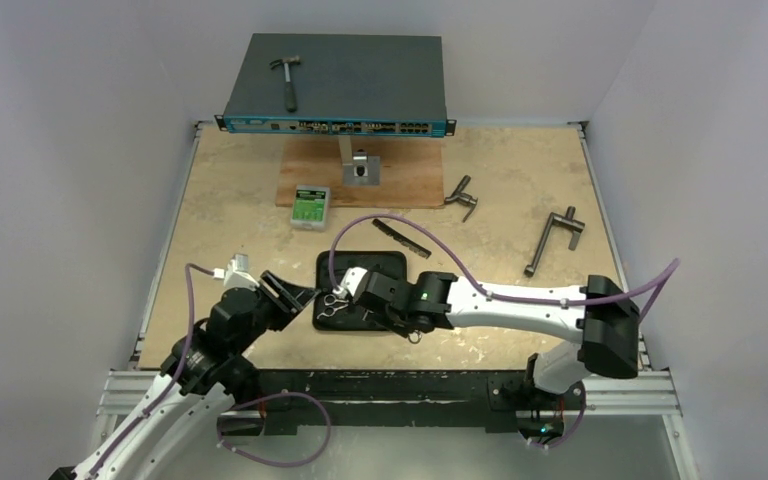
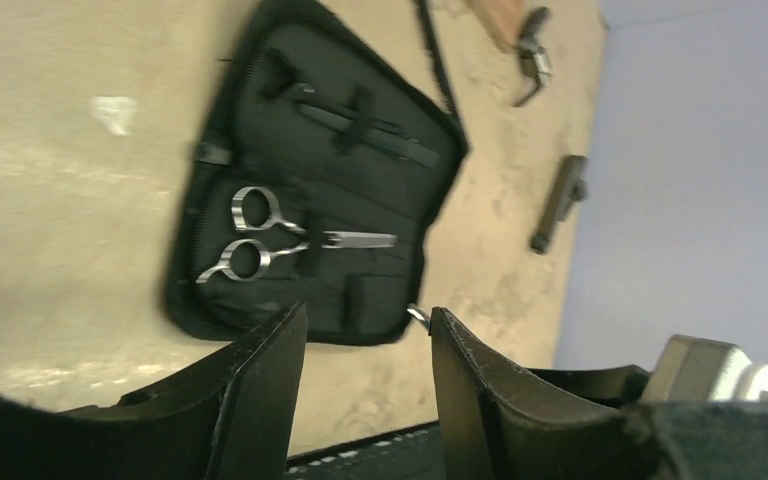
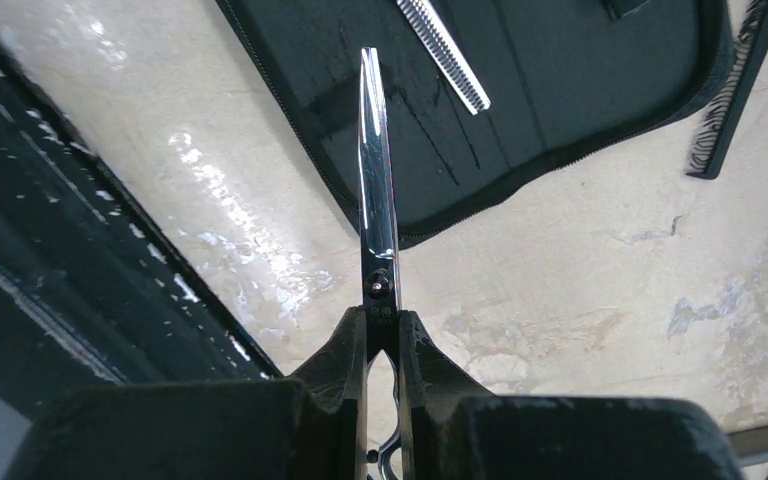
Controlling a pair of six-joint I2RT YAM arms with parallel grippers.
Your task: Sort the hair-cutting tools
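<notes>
My right gripper is shut on a pair of silver scissors (image 3: 375,190), gripped just behind the pivot. Their blades point away from the gripper over the edge of the black zip case (image 3: 580,110). Inside the case, in the left wrist view, lie silver thinning scissors (image 2: 360,240) under a strap and a dark razor or clip tool (image 2: 360,125) under another. Fingers apart, my left gripper stands left of the case, empty. A black comb (image 1: 401,238) rests on the table behind the case; its toothed end also shows in the right wrist view.
A green-labelled box (image 1: 309,207) stands behind the case. Metal fittings (image 1: 553,240) lie at the right, and a rack unit (image 1: 345,80) with a hammer (image 1: 288,83) on top is at the back. Table left of the case is clear.
</notes>
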